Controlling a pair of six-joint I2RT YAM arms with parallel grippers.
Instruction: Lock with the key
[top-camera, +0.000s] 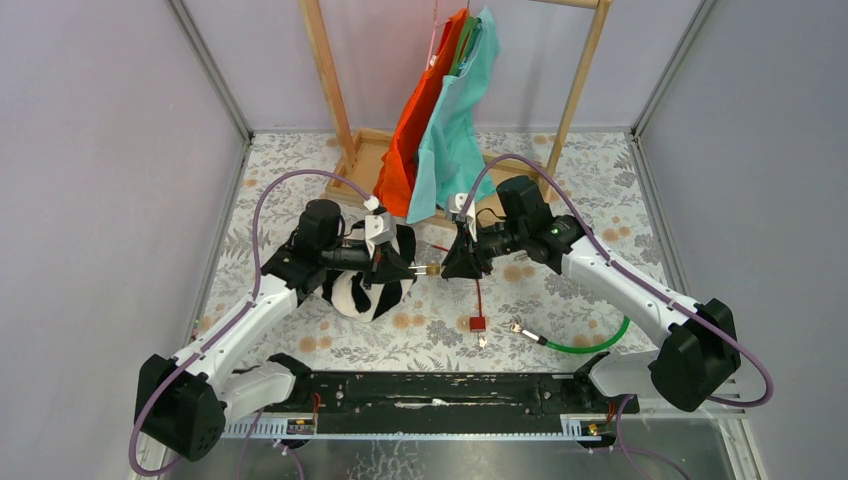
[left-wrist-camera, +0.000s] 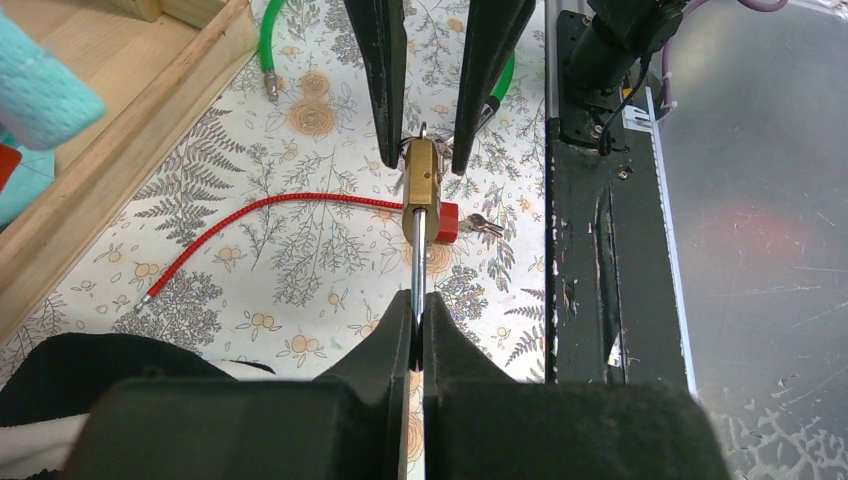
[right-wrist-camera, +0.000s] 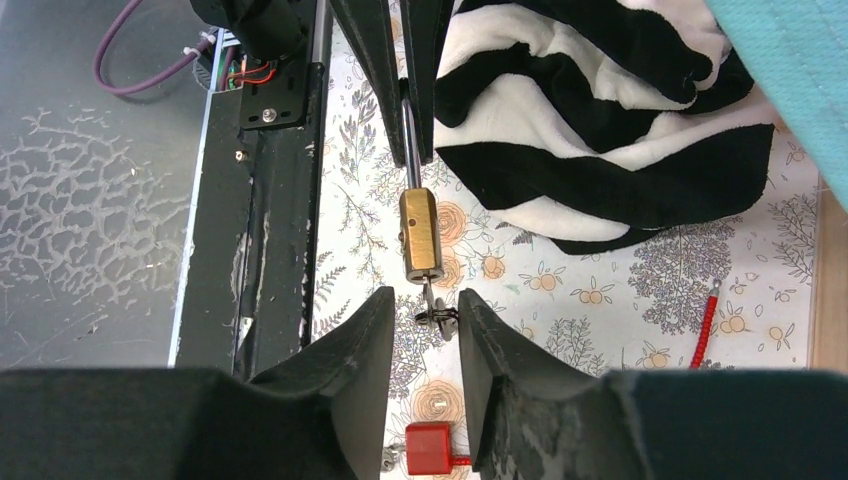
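Note:
My left gripper is shut on the steel shackle of a brass padlock (left-wrist-camera: 421, 185), held level above the table, its body pointing toward the right arm. A small key (right-wrist-camera: 438, 318) sticks out from the lock's end (right-wrist-camera: 420, 233). My right gripper is part open around that key, its fingertips either side of it; whether they touch it I cannot tell. In the top view both grippers meet at the middle, the padlock (top-camera: 432, 269) between them.
A red cable lock (right-wrist-camera: 428, 448) with keys and a green cable lock (top-camera: 580, 348) lie on the floral table. A black-and-white cloth (right-wrist-camera: 600, 180) lies under my left arm. Behind stands a wooden rack (top-camera: 330, 60) with orange and teal clothes.

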